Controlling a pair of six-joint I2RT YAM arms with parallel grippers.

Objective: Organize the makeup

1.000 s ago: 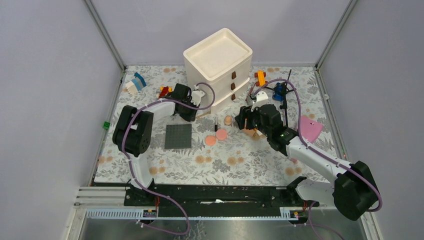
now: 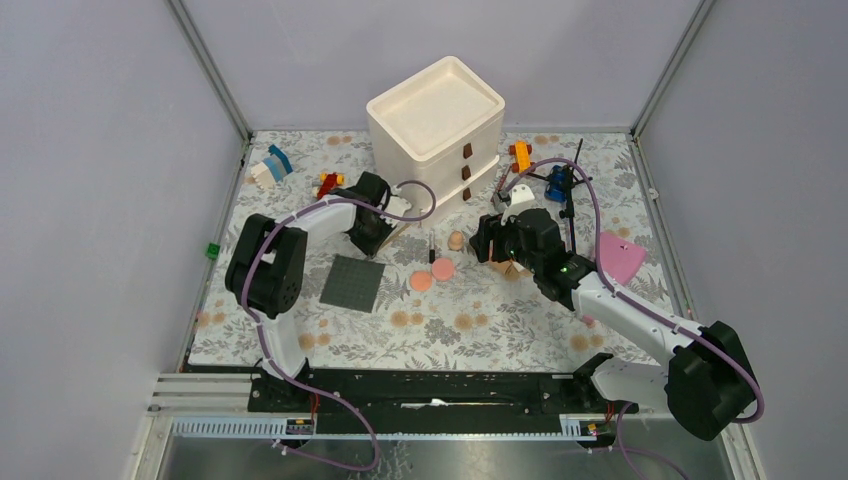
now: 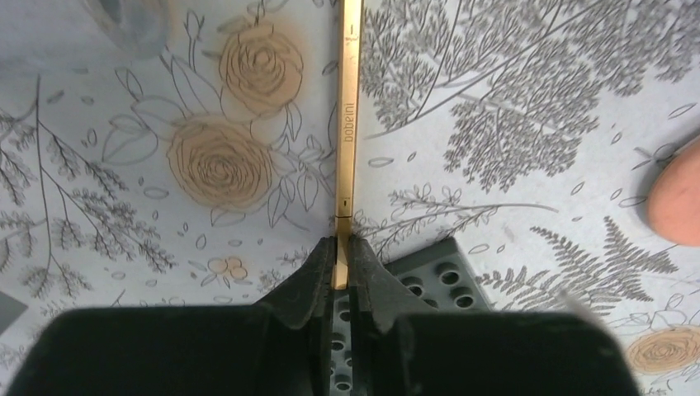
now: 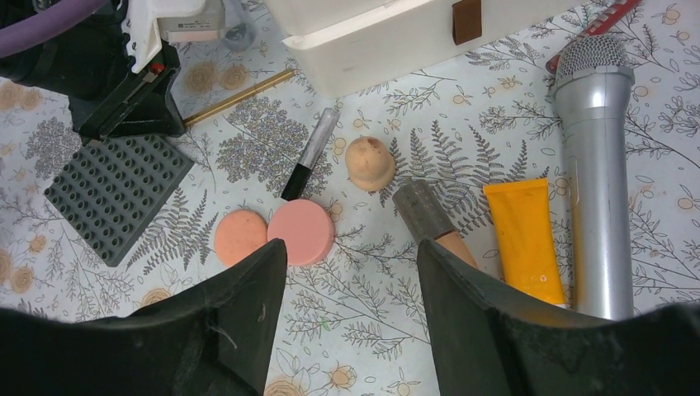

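My left gripper is shut on the lower end of a slim gold makeup pencil, low over the mat beside the grey studded board. In the right wrist view lie a clear-and-black tube, two pink round pieces, a beige sponge, a brown-and-beige bottle, an orange tube and a silver microphone. My right gripper hangs open above them, nothing between its fingers.
The white drawer cabinet stands at the back centre. Toys sit at back left and back right, with a black stand and a pink item at the right. The front middle of the mat is fairly clear.
My left gripper has moved a little toward the front, and the grey board has shifted and turned slightly. The right arm looks still.
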